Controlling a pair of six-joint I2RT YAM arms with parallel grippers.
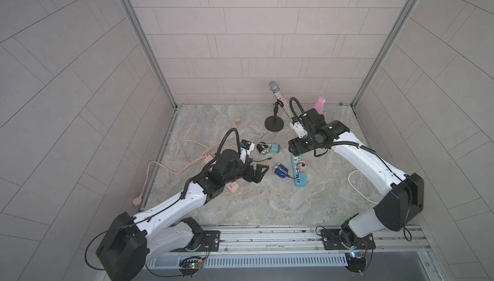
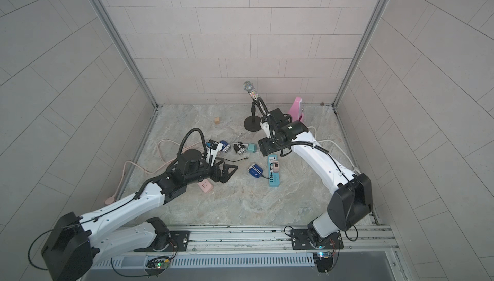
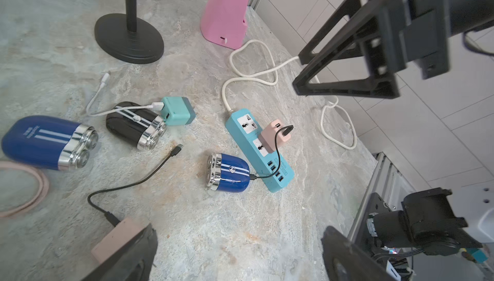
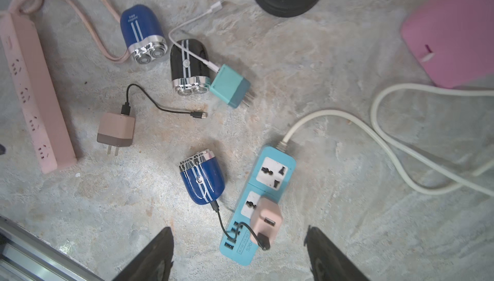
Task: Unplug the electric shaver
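A blue shaver (image 4: 203, 178) with a silver head lies on the table beside the light-blue power strip (image 4: 278, 160). From its tail a thin black cable (image 4: 222, 223) loops over the strip to a pink charger (image 4: 268, 218) seated in one of the strip's sockets. In the top left view my right gripper (image 1: 294, 147) hangs above the strip's far end. Its fingers stand apart, with nothing held between them. To the left of the shaver my left gripper (image 1: 258, 173) is open and empty, its fingers (image 3: 131, 252) at the bottom of the left wrist view.
Another blue shaver (image 4: 141, 31), a black shaver (image 4: 186, 65), a teal charger (image 4: 230, 84) and a loose pink charger (image 4: 116, 128) lie left of centre. A pink power strip (image 4: 33, 93) lies farther left. The microphone stand (image 1: 274, 123) rises behind.
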